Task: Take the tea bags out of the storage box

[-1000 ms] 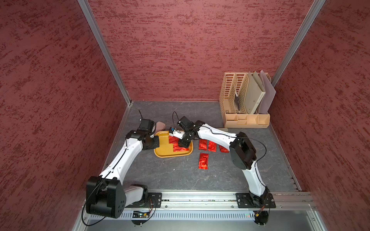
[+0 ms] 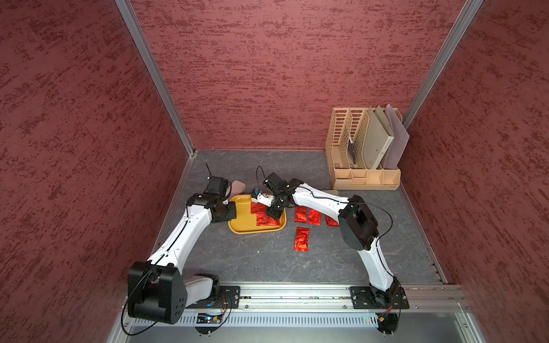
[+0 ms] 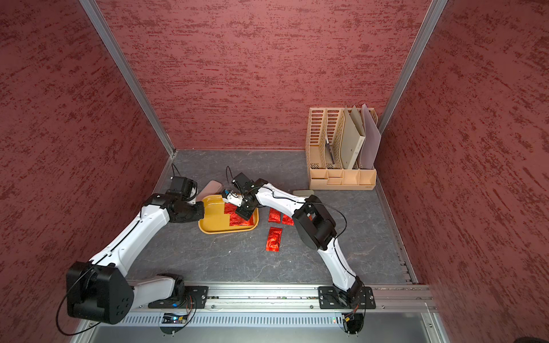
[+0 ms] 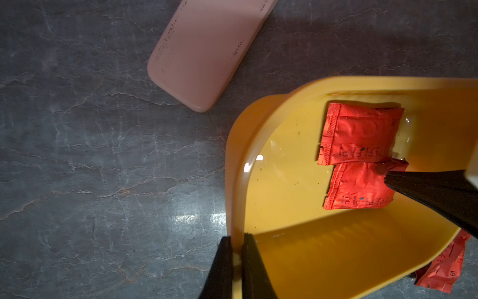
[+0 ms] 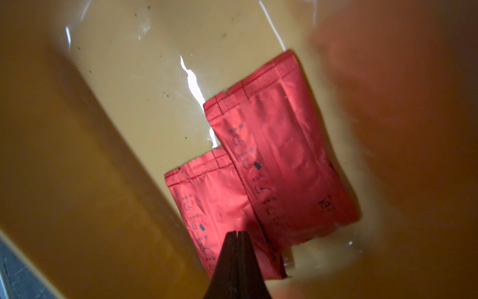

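Note:
The yellow storage box (image 4: 278, 199) holds two red tea bags, the upper bag (image 4: 362, 132) overlapping the lower bag (image 4: 361, 186). My left gripper is shut on the box's rim at its left end. Inside the box, my right gripper has its fingertips together over the smaller-looking bag (image 5: 219, 199), with nothing between them. Both bags lie outside those fingers; the other bag (image 5: 288, 154) is just beyond the tips. On the table right of the box, a red tea bag (image 2: 301, 239) lies in front of several others, including one bag (image 2: 300, 214) near the box.
A pink flat object (image 4: 209, 49) lies behind the box's left end. The beige file organizer (image 2: 366, 177) with folders stands at the back right. Grey tabletop (image 2: 257, 260) in front of the box is bare. My right forearm passes over the row of bags.
My right arm has shifted slightly, staying over the box. My right gripper closed over the smaller-looking tea bag in there, but its fingers came together without catching it. The left arm and the box have kept their places.

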